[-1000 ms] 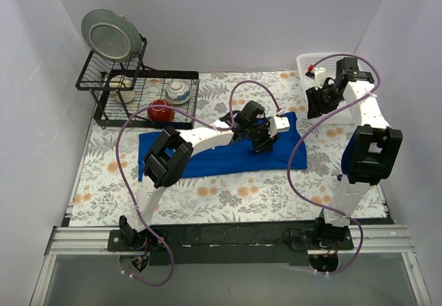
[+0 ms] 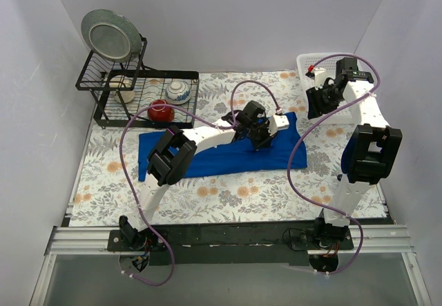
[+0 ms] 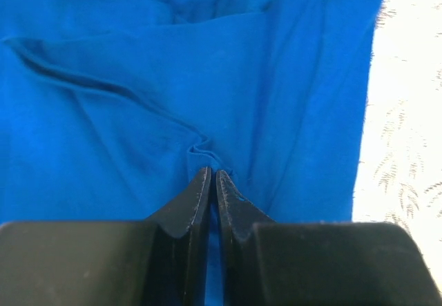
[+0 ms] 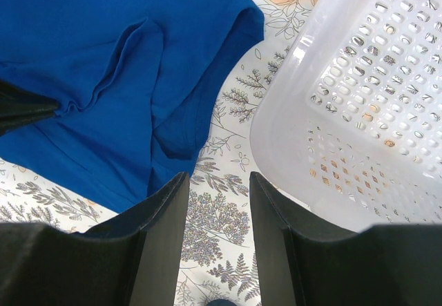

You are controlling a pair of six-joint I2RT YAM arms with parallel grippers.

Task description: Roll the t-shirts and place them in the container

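Note:
A blue t-shirt (image 2: 235, 164) lies spread in a long folded strip across the table, its right end short of the white basket. My left gripper (image 2: 263, 144) is down on the right half of the strip. In the left wrist view its fingers are shut on a small raised pinch of the blue t-shirt (image 3: 221, 78), and a crease runs from it to the upper left. My right gripper hangs open with nothing between its fingers, off the shirt's right end and beside the basket. The left arm hides the shirt's middle in the top view.
The white perforated basket (image 2: 304, 63) stands at the back right. At the back left is a black dish rack (image 2: 100, 116) with a plate (image 2: 110, 35), a red bowl (image 2: 161, 112) and a patterned bowl (image 2: 177, 92). Bare patterned cloth (image 2: 228, 202) lies in front of the shirt.
My left gripper has shifted only slightly over the shirt. The right arm and the shirt's outline look unchanged.

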